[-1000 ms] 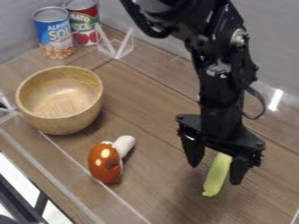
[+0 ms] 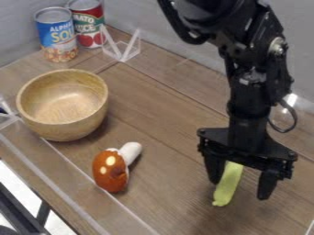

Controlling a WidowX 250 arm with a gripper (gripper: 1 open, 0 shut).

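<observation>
My black gripper [image 2: 241,182] hangs low on the right with its fingers open, one on each side of a long pale yellow-green object [image 2: 226,189] lying on the wooden table. The upper part of that object is hidden under the gripper's body; whether the fingers touch it I cannot tell.
A wooden bowl [image 2: 62,99] sits at the left, with a red spotted mushroom toy [image 2: 110,171] in front of it. Two cans, one blue-labelled [image 2: 58,37] and one red [image 2: 90,25], stand at the back left. The middle of the table [image 2: 160,110] is clear.
Over the last second my gripper has shifted a little to the right and lower, down around the yellow-green object. The other things have stayed put.
</observation>
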